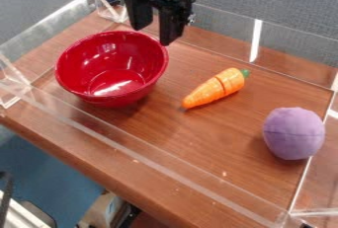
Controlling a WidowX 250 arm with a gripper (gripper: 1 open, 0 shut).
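Observation:
A dark gripper (154, 22) hangs high at the top of the view, above the back edge of the red bowl; whether its fingers are open or shut is hard to make out. The red bowl (109, 74) sits at the left of the wooden table and looks empty. An orange toy carrot (212, 89) lies diagonally right of the bowl. A purple ball (294, 133) rests at the right.
Clear plastic walls edge the wooden tabletop (169, 165), with a grey panel behind. The front middle of the table is bare. A blue floor shows at the lower left.

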